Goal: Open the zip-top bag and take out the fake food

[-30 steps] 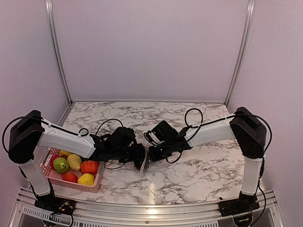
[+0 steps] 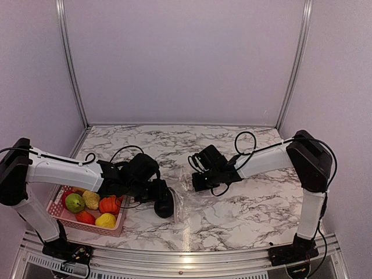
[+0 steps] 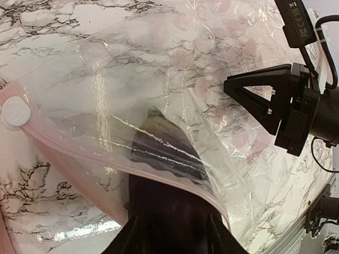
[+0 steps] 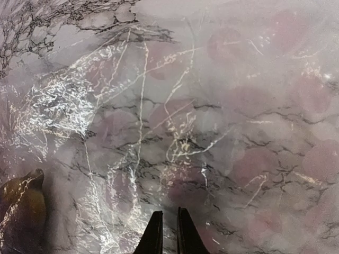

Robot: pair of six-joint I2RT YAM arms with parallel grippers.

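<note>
A dark purple eggplant [image 2: 164, 206] lies in the mouth of the clear zip top bag [image 2: 182, 200]. In the left wrist view the eggplant's near part [image 3: 167, 211] is outside the bag's pink zip edge, while its stem end is still under the film. My left gripper has its fingers on either side of the eggplant, part open. To the right, my right gripper [image 2: 196, 185] is shut on the bag's film. In the right wrist view its fingertips [image 4: 157, 216] are close together over the crumpled, pink-dotted plastic, and the eggplant's stem end [image 4: 24, 206] shows at lower left.
Below the left arm stands a pink basket [image 2: 107, 230] holding several pieces of fake food, among them a green one [image 2: 74, 203] and an orange one [image 2: 109, 204]. A white slider [image 3: 16, 111] sits on the bag's zip. The marble table's back and right are clear.
My left gripper has drawn left with the eggplant, and more of the eggplant shows. The right gripper has shifted slightly right. The bag is spread wider between them.
</note>
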